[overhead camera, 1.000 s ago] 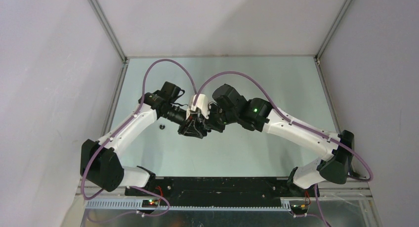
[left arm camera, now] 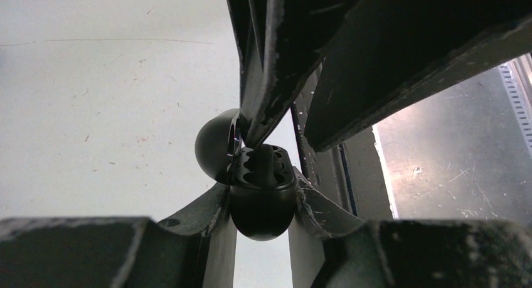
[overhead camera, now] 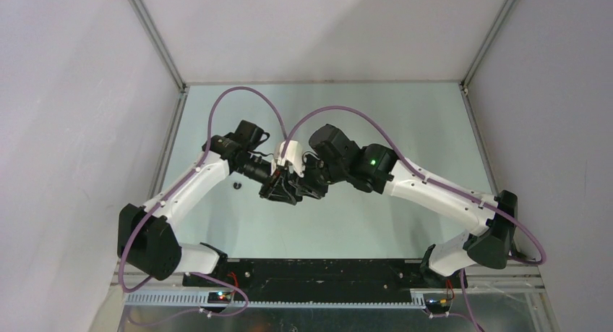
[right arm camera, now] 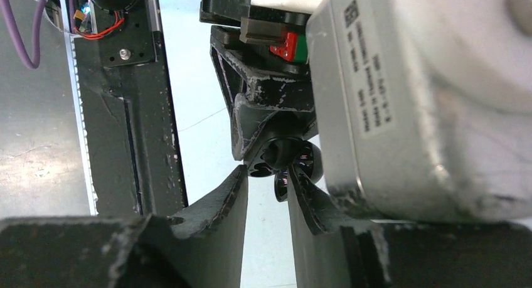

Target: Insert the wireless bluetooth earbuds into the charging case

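The black charging case (left arm camera: 263, 203) is upright in my left gripper, which is shut on it. Its round lid (left arm camera: 215, 147) stands open to one side, and small hollows show in its top. My right gripper is part open just above the case, its two fingertips apart, one over the lid side and one out past the case. In the right wrist view, a dark rounded shape (right arm camera: 282, 152) shows at the case top; whether it is an earbud I cannot tell. A small black piece, probably an earbud (overhead camera: 237, 186), lies on the table at the left.
Both grippers crowd together near the middle of the white table (overhead camera: 361, 231), so the arms are very close. The right side and back of the table are clear. A black rail (overhead camera: 325, 278) runs along the front edge.
My right gripper has shifted slightly, and its fingers show more spread in the top view. The left arm and the small black piece on the table stay where they were.
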